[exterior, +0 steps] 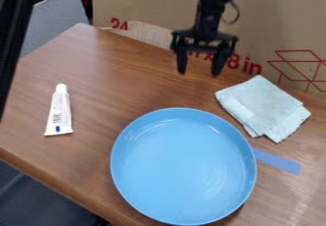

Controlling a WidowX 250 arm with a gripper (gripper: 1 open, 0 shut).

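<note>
My black gripper point(199, 66) hangs open above the back of the wooden table, in front of the cardboard, with nothing between its fingers. A white toothpaste tube point(59, 110) lies at the left. A blue round plate point(182, 165) fills the front middle. A folded pale blue cloth point(261, 107) lies at the right, behind the plate and to the right of the gripper.
The wooden table point(102, 77) has bare room at its back left and middle. A cardboard box point(287, 30) stands along the back. Blue tape point(280, 162) is stuck to the table right of the plate.
</note>
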